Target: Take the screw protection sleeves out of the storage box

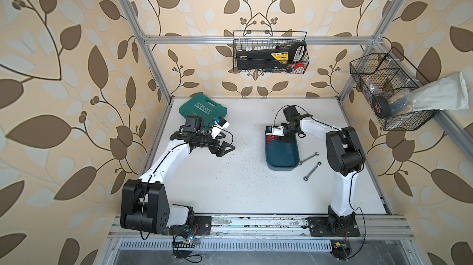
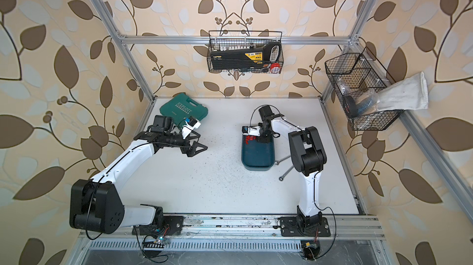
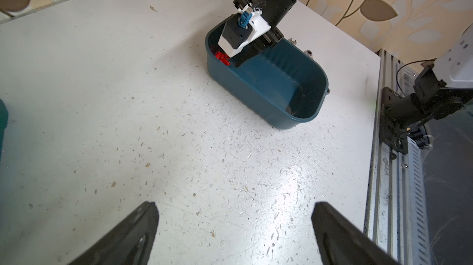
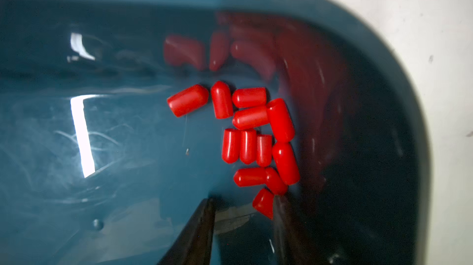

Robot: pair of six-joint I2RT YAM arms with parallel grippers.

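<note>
A dark teal storage box (image 1: 281, 161) stands on the white table, right of centre. Red sleeves (image 4: 248, 117) lie clustered at one end of it, several of them, small and capped. My right gripper is down inside the box at that cluster, part open, its fingertips at the lowest sleeves; I see nothing clearly held. In the top views its wrist hides much of the cluster. My left gripper hangs open over the table left of the box, nothing between its fingers.
A green case (image 1: 203, 105) lies at the back left behind my left arm. Two wrenches (image 1: 312, 171) lie right of the box. Wire baskets (image 1: 409, 122) hang on the frame. The table's middle and front are clear.
</note>
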